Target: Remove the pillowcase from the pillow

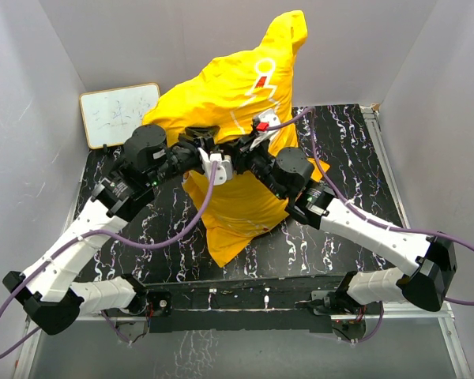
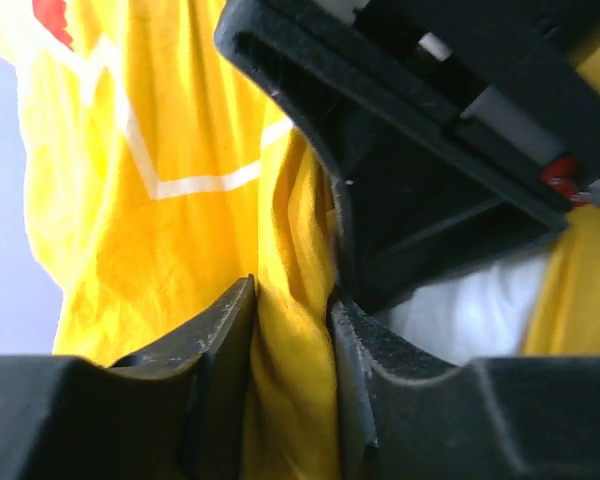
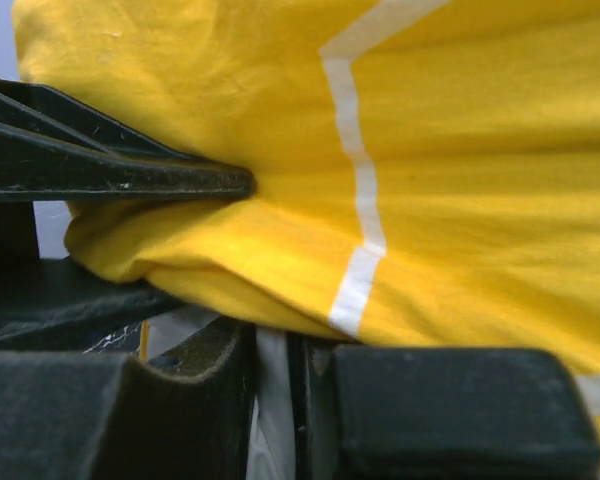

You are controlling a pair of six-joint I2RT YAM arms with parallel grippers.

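The yellow pillowcase (image 1: 245,91), with white lines and a red mark, is held up over the middle of the table in the top view. White pillow fabric (image 3: 273,400) shows beneath its folded edge in the right wrist view, and my right gripper is shut on that fabric. My left gripper is part open around a yellow fold, which runs between its fingers. Seen from the right wrist, one left finger (image 3: 130,175) lies over the case's edge and the other beneath it. The arms hide much of the opening from above.
A small whiteboard (image 1: 118,114) leans at the back left. The dark marbled table (image 1: 351,178) is clear to the right and front left. Grey walls enclose the sides and back. Both grippers are very close together.
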